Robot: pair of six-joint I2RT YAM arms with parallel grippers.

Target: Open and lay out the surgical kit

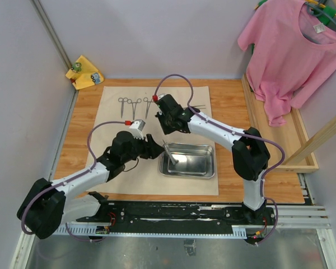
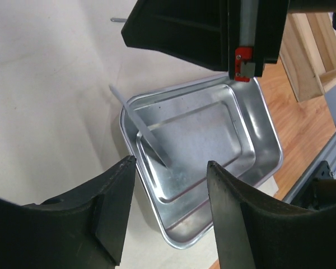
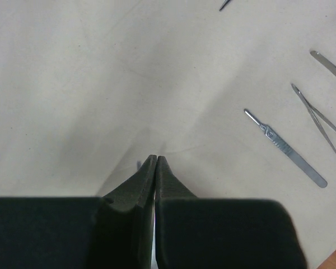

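A steel tray [image 1: 187, 162] rests on the beige cloth [image 1: 123, 182], with one slim metal instrument [image 2: 145, 131] leaning over its left rim. My left gripper is open over the tray's left side, nothing between its fingers. My right gripper is shut above the cloth just behind the tray, with no item visible in it. Several scissor-like instruments [image 1: 134, 105] lie in a row along the back of the cloth. The right wrist view shows a scalpel handle [image 3: 291, 154], tweezers [image 3: 313, 115] and other instrument tips.
A wooden box [image 1: 252, 95] with a hanging pink shirt [image 1: 291, 50] stands at the right. A yellow cloth [image 1: 84, 72] is at the back left. The cloth's front left is bare.
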